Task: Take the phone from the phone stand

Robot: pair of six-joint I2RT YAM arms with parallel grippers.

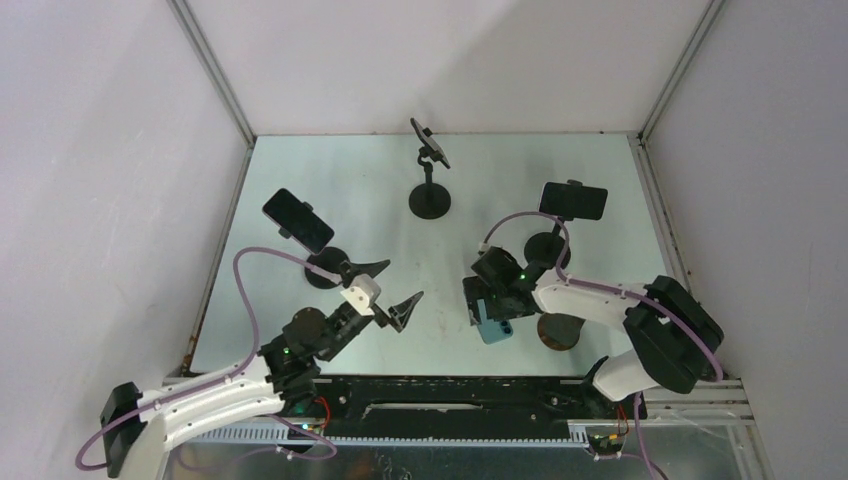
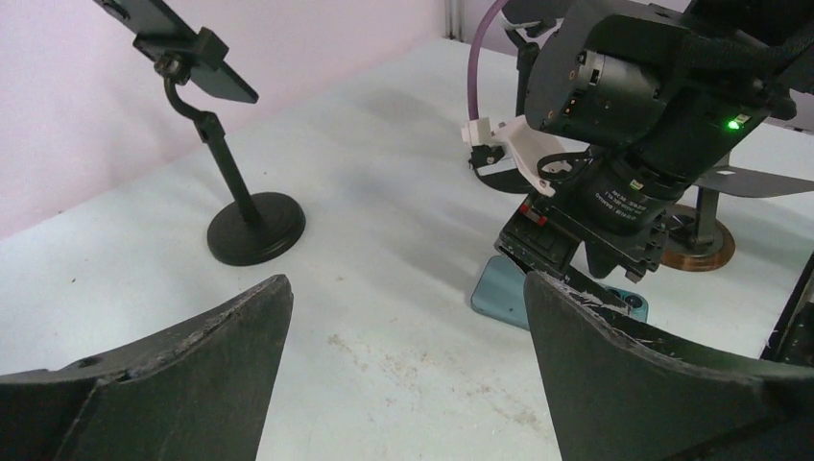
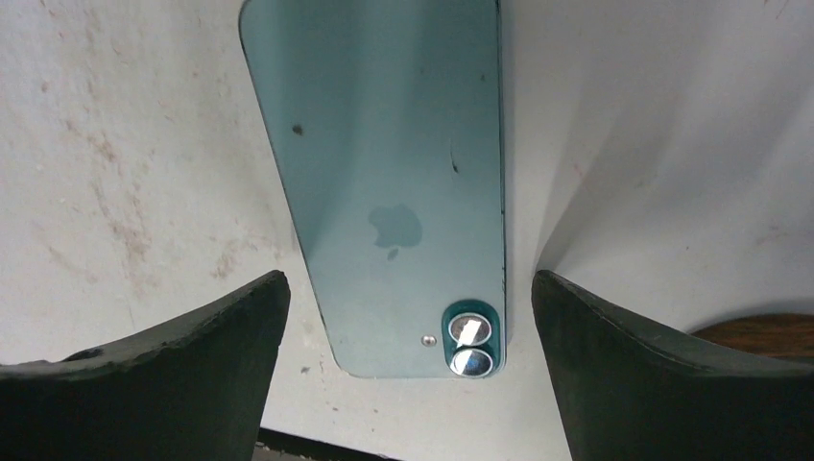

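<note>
A blue-green phone (image 3: 403,192) lies flat on the table, its back with the camera lenses facing up. My right gripper is open right over it, one finger to each side, with the phone's edges showing clear of both in the right wrist view. From the top, that arm covers part of the phone (image 1: 494,331). Beside it stands a phone stand (image 1: 558,331) bearing no phone. My left gripper is open and empty over the table, left of the phone.
Three other stands hold phones: a left phone (image 1: 298,220), a middle phone (image 1: 430,143) at the back, and a right phone (image 1: 573,200) behind my right arm. The table (image 1: 380,320) is bare between the grippers.
</note>
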